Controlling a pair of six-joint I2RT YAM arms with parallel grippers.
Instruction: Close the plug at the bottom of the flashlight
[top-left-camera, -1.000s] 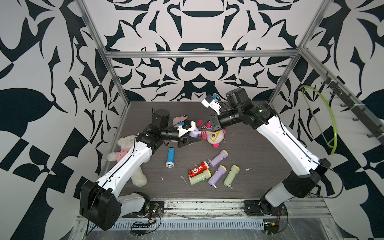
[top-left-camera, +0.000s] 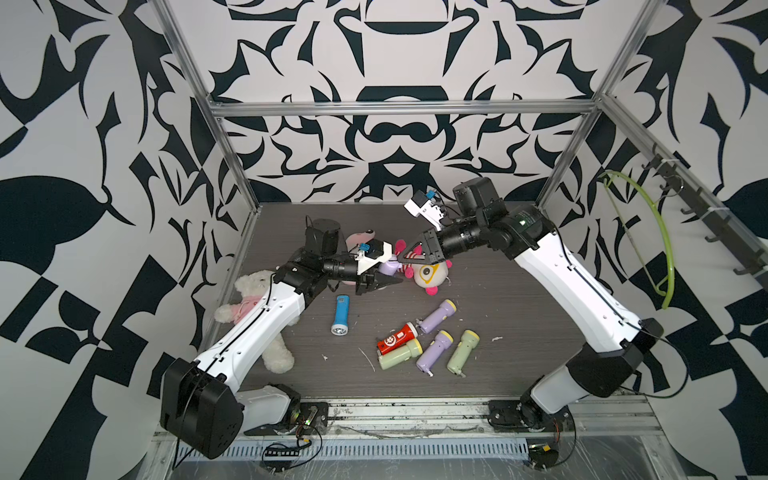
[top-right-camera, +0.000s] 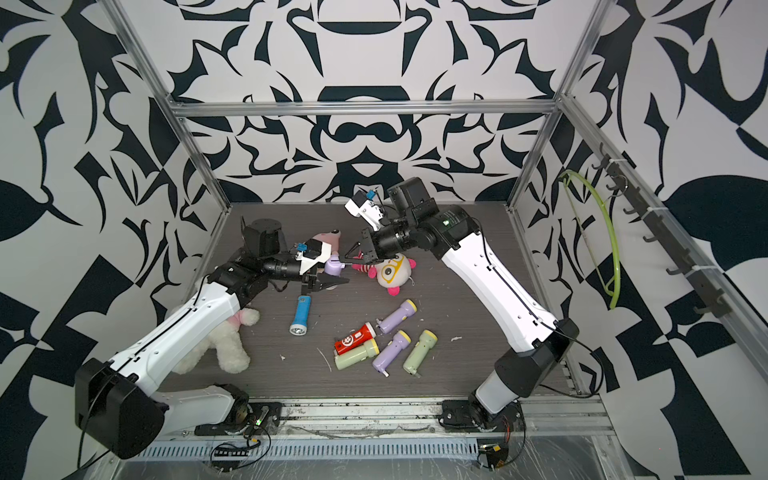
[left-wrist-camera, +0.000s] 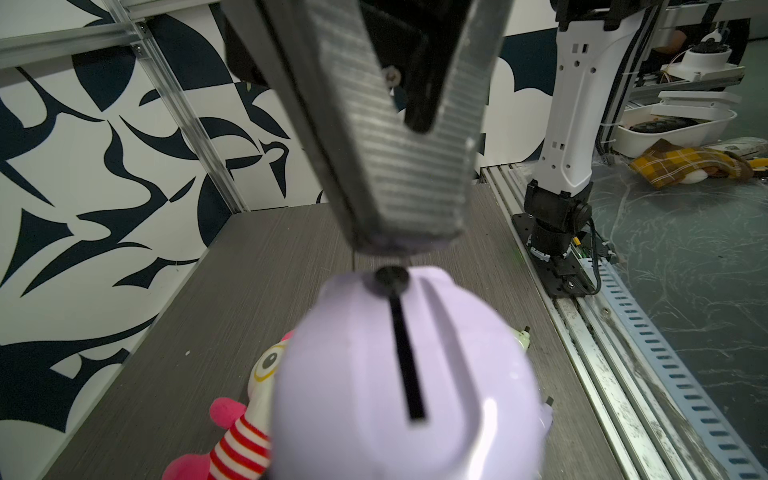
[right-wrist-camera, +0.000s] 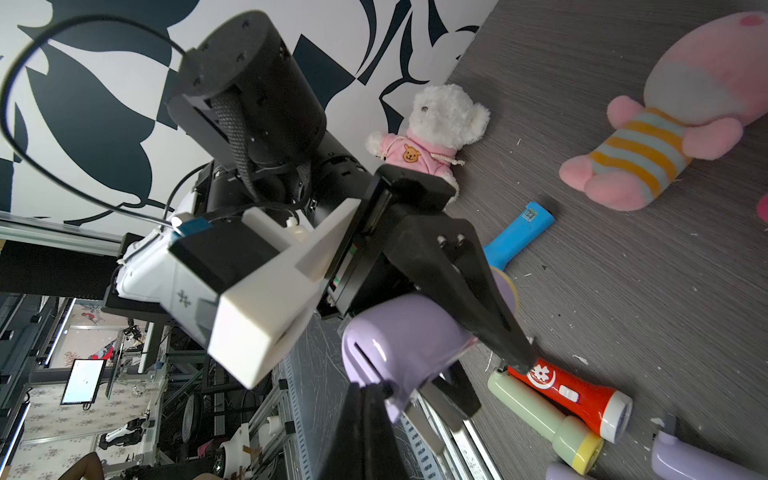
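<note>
A lilac flashlight is held up in my left gripper (top-left-camera: 380, 280), bottom end turned toward the right arm; that end (left-wrist-camera: 448, 360) fills the left wrist view, with a dark slot and a round dark spot at its top. My left fingers lie around the flashlight in the right wrist view; whether they close firmly on it is unclear. My right gripper (top-left-camera: 404, 257) is shut, its dark fingertips at the flashlight's bottom end, nothing seen between them. The flashlight's plug is hard to make out behind those fingertips.
Below lie a blue flashlight (top-left-camera: 340, 314), a red one (top-left-camera: 397, 337) and several lilac and green ones. Soft toys sit behind and left: a white bear (top-left-camera: 276, 352), a striped pink toy (right-wrist-camera: 640, 160) and another (top-left-camera: 430, 273). The table's right side is clear.
Both arms look almost unchanged over the last second, with at most a very slight shift of the right gripper at the flashlight's end.
</note>
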